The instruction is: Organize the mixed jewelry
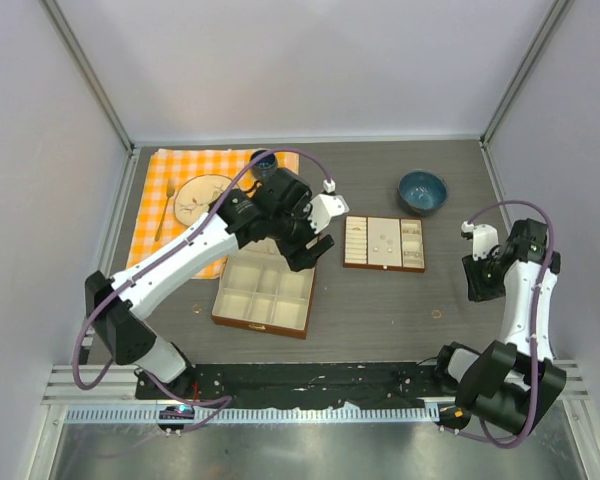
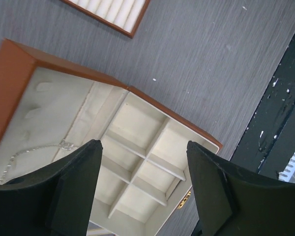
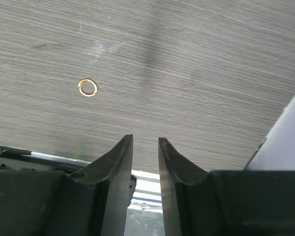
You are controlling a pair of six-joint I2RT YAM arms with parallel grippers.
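Note:
An open wooden jewelry box (image 1: 260, 318) with white compartments sits left of centre; in the left wrist view a silver chain (image 2: 34, 150) lies in its lidded section. My left gripper hangs open over the box. A wooden tray (image 1: 385, 240) of slotted and small-item sections lies to its right. My open right gripper is at the table's right side, near a gold ring (image 3: 88, 94) on the bare wood. Another gold ring (image 1: 197, 309) lies left of the box.
A blue bowl (image 1: 422, 193) stands at the back right. A checked cloth (image 1: 150, 240) with a plate and a blue cup covers the back left. The table between box and right gripper is mostly clear.

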